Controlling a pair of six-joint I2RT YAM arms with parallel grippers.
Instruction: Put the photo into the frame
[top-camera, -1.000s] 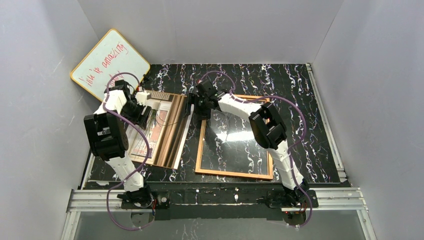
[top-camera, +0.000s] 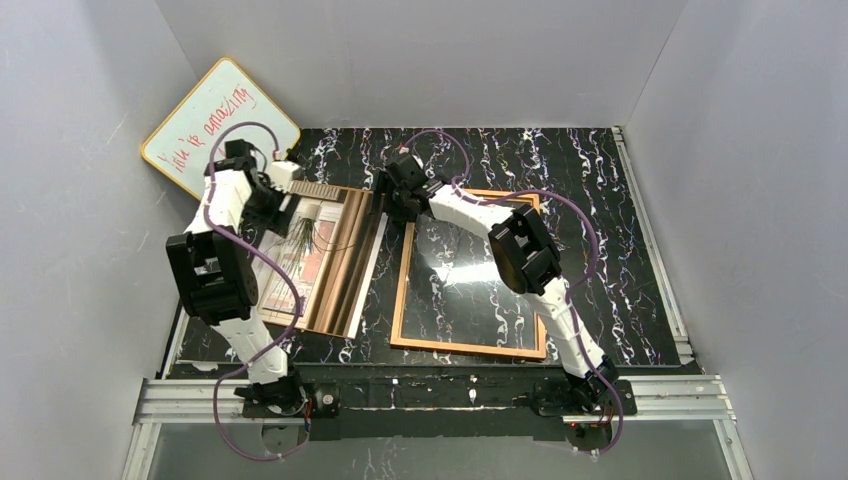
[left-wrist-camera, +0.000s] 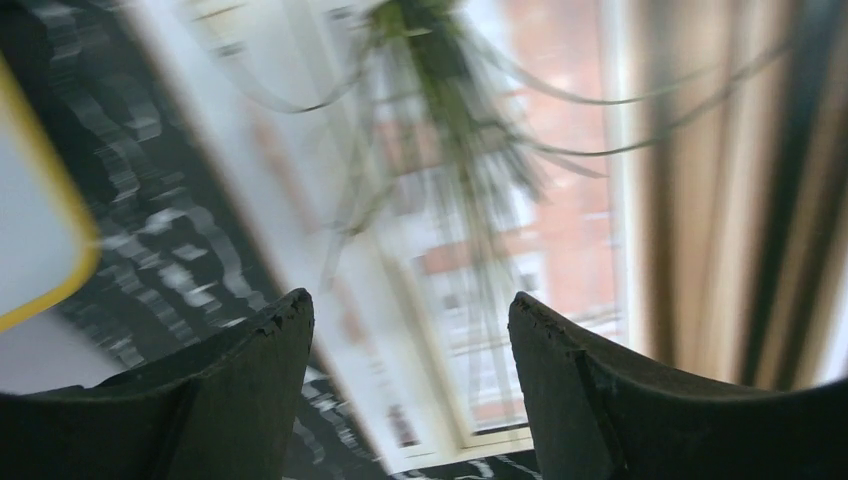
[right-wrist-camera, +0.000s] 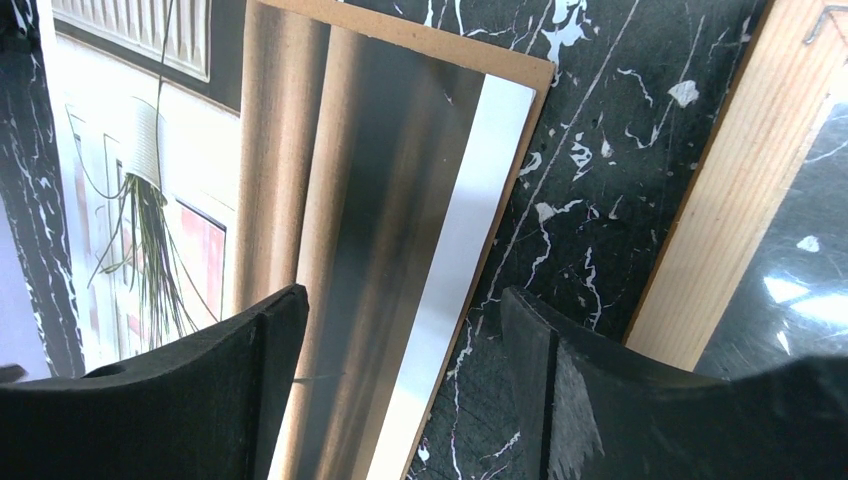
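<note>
The photo (top-camera: 363, 262) lies flat on the left of the table. It shows a hanging plant, window panes and brown curtains, with a white strip (right-wrist-camera: 478, 190) near its right edge. Beside it, to the right, lies the wooden frame (top-camera: 402, 290), empty of any picture, dark marble showing inside. Over the photo's upper left edge, my left gripper (top-camera: 283, 214) is held part open; its wrist view is blurred, with the fingers (left-wrist-camera: 270, 370) apart. Above the photo's upper right edge, my right gripper stands open, fingers either side of the white strip, no grip visible.
A whiteboard (top-camera: 215, 125) with red handwriting leans at the back left, close to my left arm. Bare black marble (top-camera: 590, 220) stretches right of the frame. A narrow marble gap (right-wrist-camera: 590, 190) separates photo and frame.
My left gripper is now slightly farther away than a second ago. My right gripper has shifted slightly toward the back. Photo and frame look unmoved.
</note>
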